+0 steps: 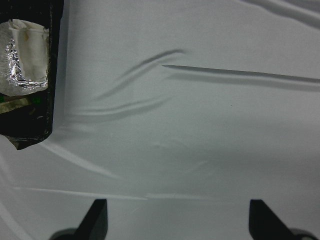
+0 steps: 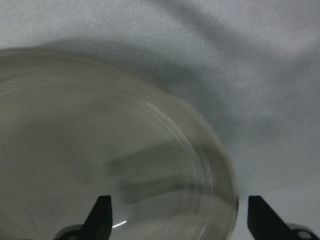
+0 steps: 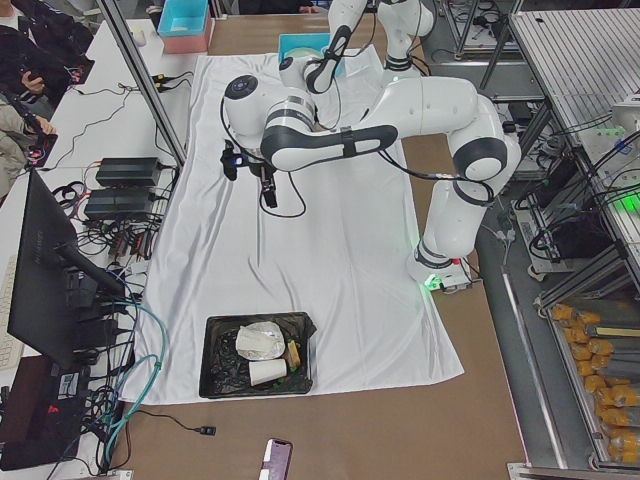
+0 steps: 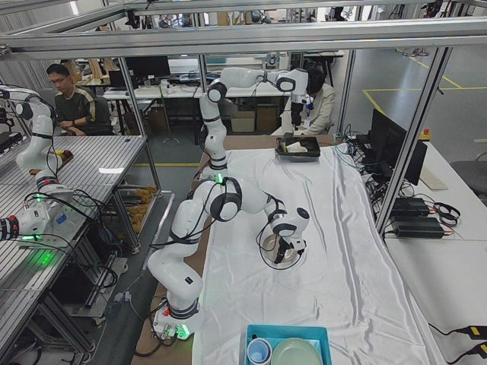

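Note:
A pale translucent plate [image 2: 85, 130] rests on the white cloth, partly hidden under my right arm in the camera right view. My right gripper is open directly over the plate's rim, one finger inside it and one at its outer edge. My left gripper hangs open above bare cloth, nothing between its fingers, with a black lined tray [image 3: 215, 355] in its wrist view at upper left; the tray holds crumpled foil [image 3: 258, 340], a white cup-like piece [image 3: 267, 371] and other scraps.
A blue bin [image 4: 304, 332] with a cup [image 4: 259, 351] and green plate [image 4: 293, 357] stands at the other end of the cloth. Monitors and cables line one side. Much of the cloth is clear.

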